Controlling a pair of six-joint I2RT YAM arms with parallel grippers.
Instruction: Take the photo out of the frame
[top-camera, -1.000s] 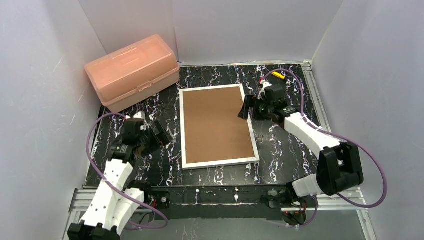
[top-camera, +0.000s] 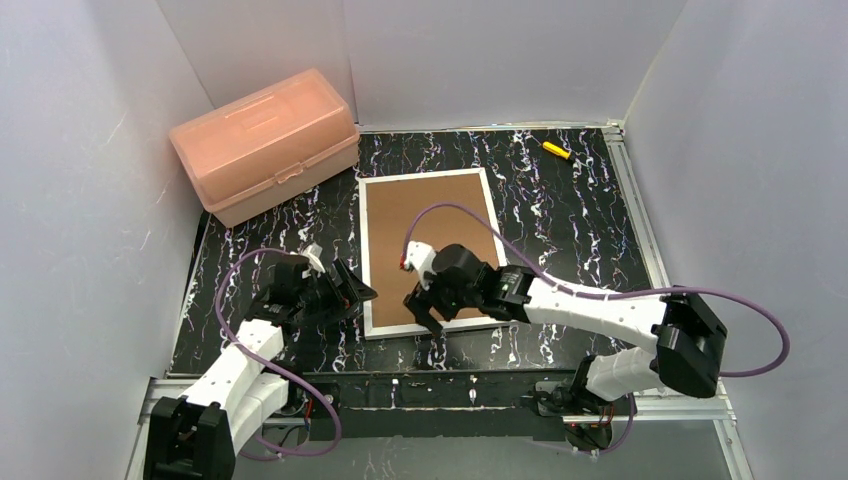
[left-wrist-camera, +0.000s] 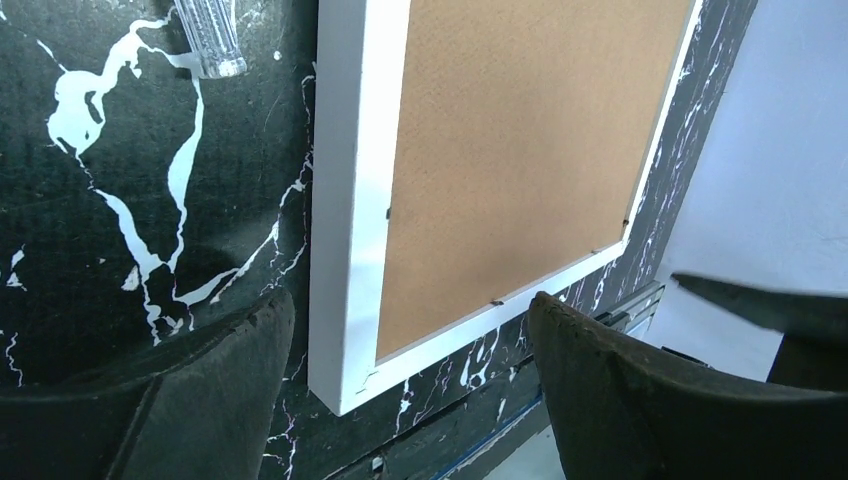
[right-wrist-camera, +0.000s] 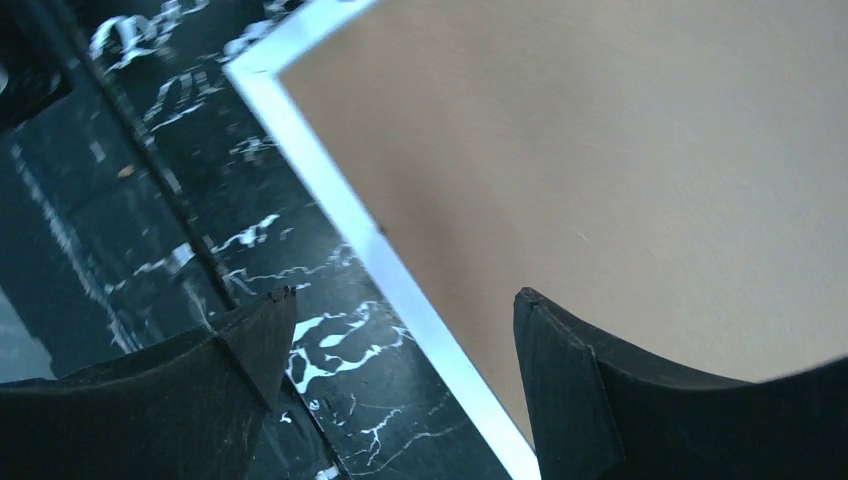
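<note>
A white frame (top-camera: 365, 240) lies on the black marbled table, its brown backing board (top-camera: 420, 205) facing up; no photo shows. Small dark tabs (left-wrist-camera: 497, 302) sit along the frame's inner edge in the left wrist view. My left gripper (top-camera: 370, 290) is open at the frame's left side; the frame's corner shows between and beyond its fingers. Over the front part of the board hangs my right gripper (top-camera: 425, 318), open, with the front rail (right-wrist-camera: 410, 295) in view past its empty fingers (right-wrist-camera: 570, 390).
A pink lidded box (top-camera: 265, 145) stands at the back left. A yellow-handled screwdriver (top-camera: 557, 150) lies at the back right. Some clear plastic item (left-wrist-camera: 212, 40) lies left of the frame. Bare table shows right of the frame.
My right gripper has swung from the frame's right edge leftward and forward over the board. My left gripper has shifted right, up to the frame's left rail. The frame has stayed put.
</note>
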